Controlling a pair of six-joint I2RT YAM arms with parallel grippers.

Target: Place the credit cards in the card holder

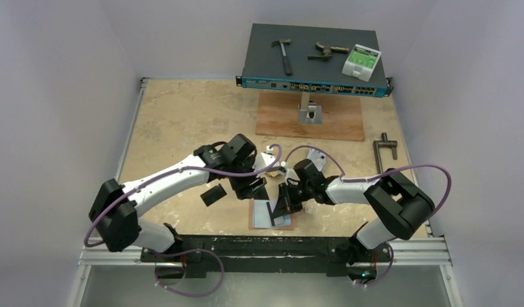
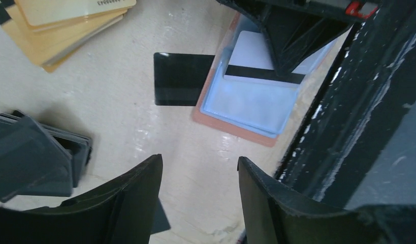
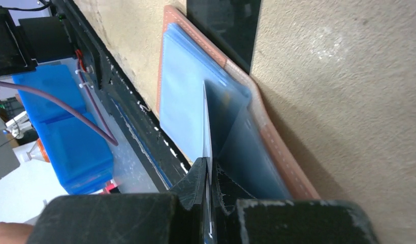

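The card holder [image 2: 246, 109], with bluish clear pages and a pinkish border, lies open near the table's front edge. A white card with a black stripe [image 2: 246, 73] shows on it, partly covered by the right fingers. My right gripper is closed over the holder, a thin whitish sheet edge [image 3: 206, 122] between its tips; page or card, I cannot tell. Open and empty, my left gripper hangs left of the holder. One black card [image 2: 183, 79] lies against the holder's border, and another dark card [image 1: 213, 194] lies farther left.
Gold cards [image 2: 48, 43] and a pile of black cards [image 2: 53, 157] lie behind the holder; the left arm hides most of both from above. More cards [image 1: 317, 158] lie behind the right arm. A raised rack unit [image 1: 310, 57] stands at the back. The left table is clear.
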